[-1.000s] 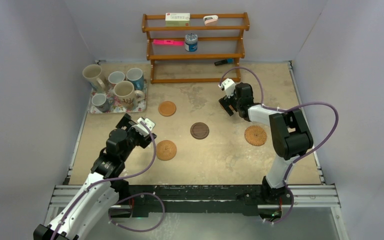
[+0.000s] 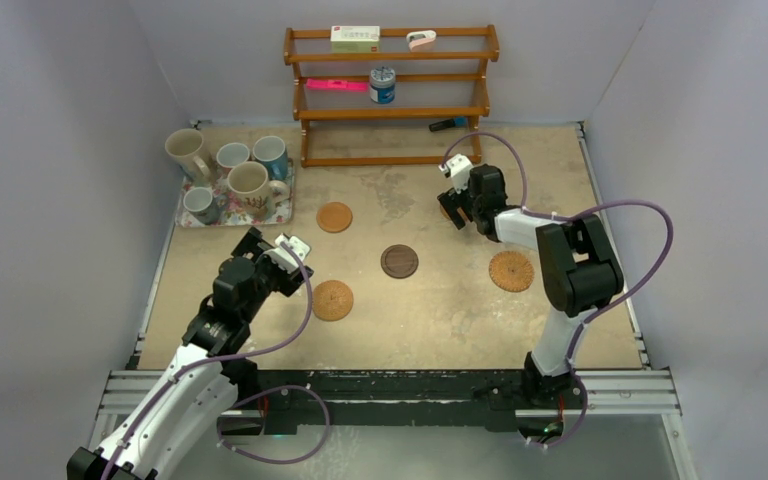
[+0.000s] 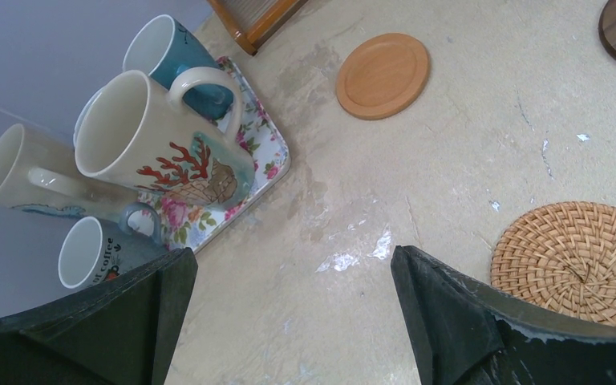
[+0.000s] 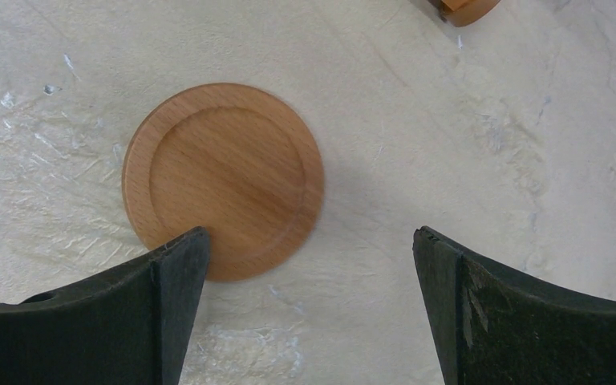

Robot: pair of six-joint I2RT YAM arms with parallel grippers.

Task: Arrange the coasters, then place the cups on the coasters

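Note:
Several cups crowd a floral tray [image 2: 282, 213] at the left; in the left wrist view a large cream coral-patterned cup [image 3: 160, 148] stands nearest the tray's right side, with a blue cup [image 3: 200, 80] behind it. My left gripper [image 2: 278, 262] is open and empty, in front of the tray and clear of the cups. My right gripper, also open and empty, hangs over a smooth wooden coaster [image 4: 233, 176]; its left finger [image 4: 184, 265] overlaps the coaster's lower edge in the right wrist view. Other coasters include a dark round one [image 2: 400, 261] and a plain tan one [image 2: 334, 217].
Woven coasters lie front left [image 2: 332, 300] and right [image 2: 511, 271]. A wooden rack [image 2: 392, 114] with small items stands along the back. Bare table [image 2: 430, 320] stretches across the front middle.
The right arm has shifted slightly left, its gripper still over the coaster. The left arm and the cups have not moved.

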